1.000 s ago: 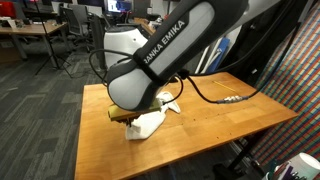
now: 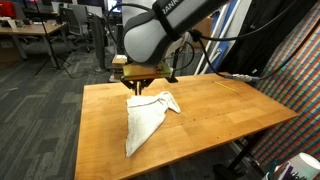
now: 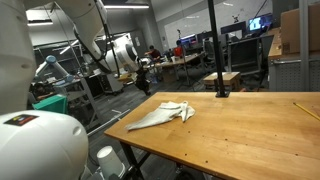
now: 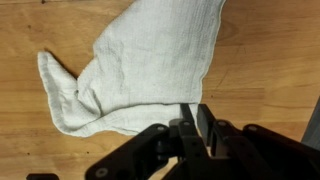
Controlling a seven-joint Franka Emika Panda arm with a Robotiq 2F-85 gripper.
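Note:
A white cloth (image 2: pixel 146 118) lies spread and creased on the wooden table, its long end toward the near side in exterior view 1. The same cloth (image 3: pixel 160 114) shows on the left part of the table in exterior view 2. My gripper (image 2: pixel 137 89) points down at the cloth's far edge. In the wrist view, the cloth (image 4: pixel 150 55) fills the middle, and the gripper reaches its edge from below. A narrow gap with white cloth in or behind it shows between the fingertips. Whether they pinch the cloth is unclear.
Bare wood lies to the right of the cloth on the table (image 2: pixel 225 110). A thin yellow stick (image 3: pixel 306 108) rests far off on that side. A dark post (image 3: pixel 218 60) rises behind the table. The white arm (image 3: pixel 50 135) hides the left foreground in exterior view 2.
The arm has drawn back from the near part of the cloth to its far edge in exterior view 1. More of the cloth is uncovered; it has moved, its near end now reaching closer to the table's near edge.

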